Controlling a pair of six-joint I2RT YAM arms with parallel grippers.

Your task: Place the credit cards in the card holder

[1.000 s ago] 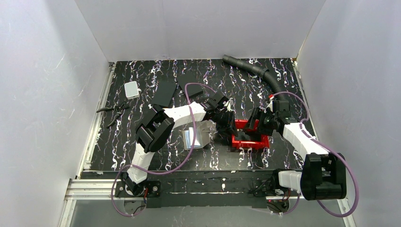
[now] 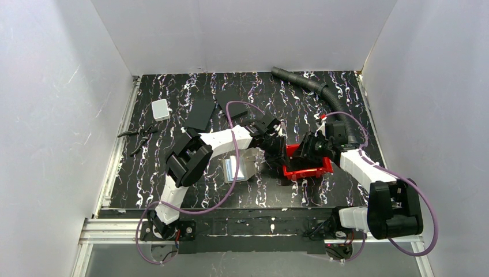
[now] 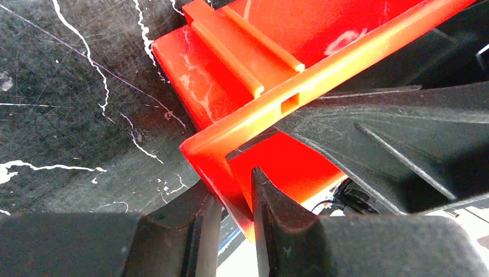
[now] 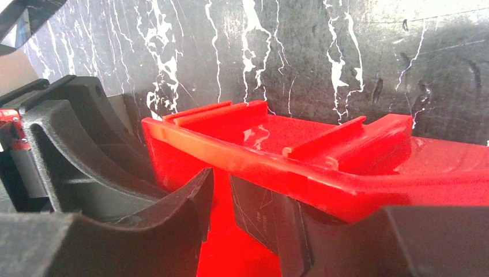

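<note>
The red bin (image 2: pixel 306 172) stands right of the table's middle. My left gripper is shut on a corner of its rim (image 3: pixel 248 130). My right gripper reaches down into the bin, its fingers (image 4: pixel 193 202) apart. A flat dark piece (image 4: pixel 254 213) shows between and behind them against the red wall; whether it is a card I cannot tell, nor whether a finger touches it. To the bin's left lies a grey, opened holder-like piece (image 2: pixel 249 164) with white-and-blue cards (image 2: pixel 233 168) on it, partly under my left arm.
Two black flat pieces, both left (image 2: pixel 200 113) of the middle, lie toward the back. A white box (image 2: pixel 161 109) and black pliers (image 2: pixel 139 138) are at far left. A black hose (image 2: pixel 311 85) curves along the back right.
My right gripper has come leftward, farther over the bin. The bin's right end has shifted slightly rightward. The left arm looks still.
</note>
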